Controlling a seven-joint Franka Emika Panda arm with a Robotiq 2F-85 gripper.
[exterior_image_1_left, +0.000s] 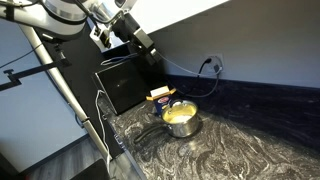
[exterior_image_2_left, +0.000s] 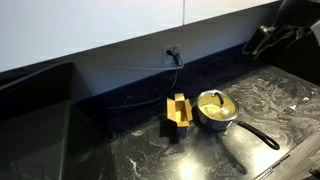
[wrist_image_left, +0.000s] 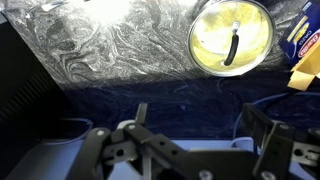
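Observation:
A steel saucepan stands on the dark marbled counter, its long black handle reaching toward the front edge. Yellow contents show inside it, and a dark, elongated piece lies across its round top; it looks like the grip of a clear lid. Close beside the pan is an upright dark blue box with its yellowish flaps spread open. My gripper is open, its two fingers wide apart and nothing between them. In exterior view 1 it hangs above and behind the box, touching neither box nor pan.
A plugged wall socket with a dark cable is behind the counter. At the far left end stands a black panel-like object. White cupboards overhang the counter. Beyond the pan, the counter in exterior view 1 is clear.

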